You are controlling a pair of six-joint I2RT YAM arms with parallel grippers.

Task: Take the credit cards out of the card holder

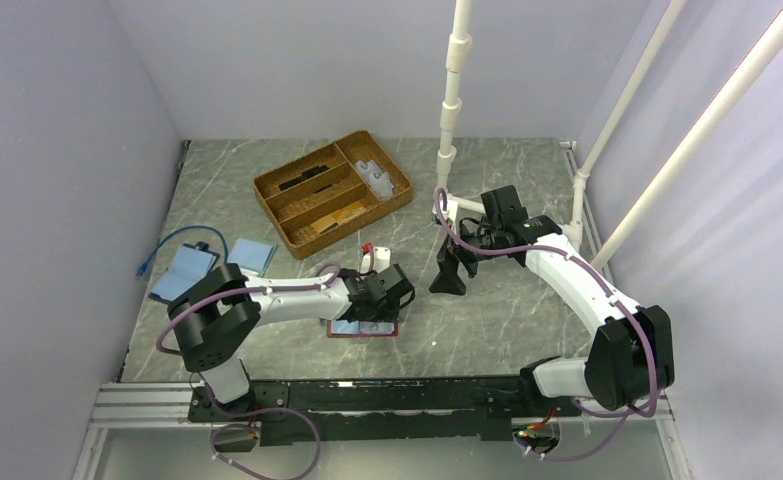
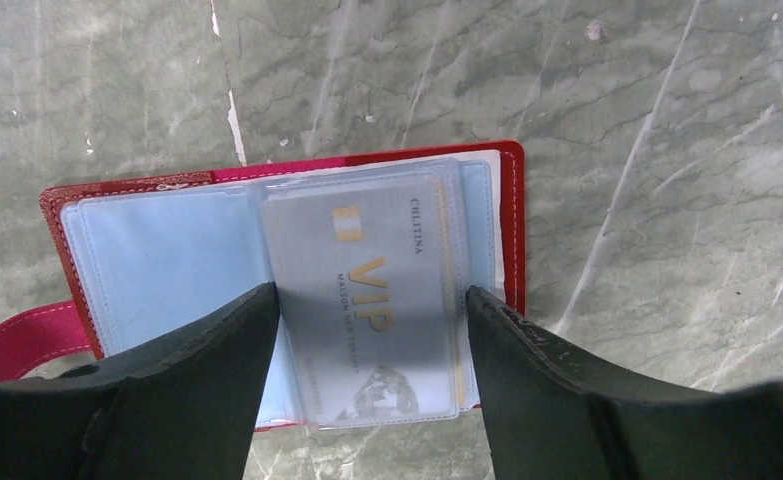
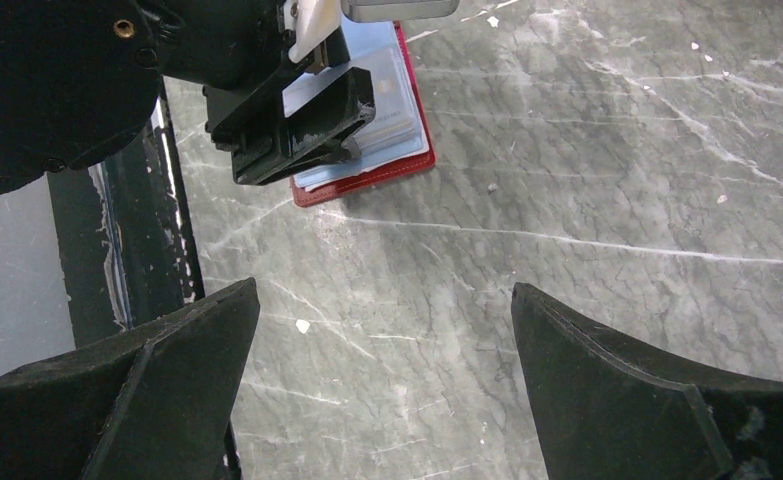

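The red card holder (image 1: 362, 332) lies open on the table at front centre, with pale blue sleeves and a VIP card (image 2: 362, 290) in a clear sleeve on top. My left gripper is right over it, part open, its fingertips at either side of that sleeved stack; whether they press on it I cannot tell. In the right wrist view the holder (image 3: 407, 160) is partly behind the left gripper. My right gripper (image 1: 447, 280) stands open to the right of it, with only bare table between its fingers.
A wicker divided box (image 1: 307, 225) with small items sits at the back. Blue folders (image 1: 182, 270) and a blue cord lie at the left. Free table (image 1: 467, 340) lies to the right of the holder, and the front table edge is close below it.
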